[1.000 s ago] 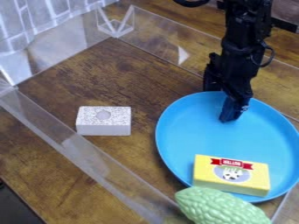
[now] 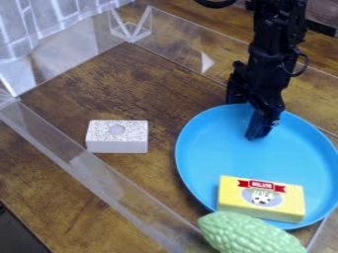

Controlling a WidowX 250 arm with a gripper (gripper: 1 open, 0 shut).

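A black robot gripper (image 2: 258,104) reaches down from the top right over the back of a blue round plate (image 2: 244,158). Its fingers are dark and overlap, so I cannot tell whether they are open or shut, or if anything is between them. A yellow box (image 2: 260,198) with a red label lies on the front of the plate.
A white speckled block (image 2: 117,136) lies on the wooden table (image 2: 106,89) at left. A green bumpy object (image 2: 248,237) sits at the bottom edge, below the plate. Clear plastic walls border the area, and the middle left of the table is free except for the white block.
The gripper has shifted very slightly near the back of the plate. The objects have not moved.
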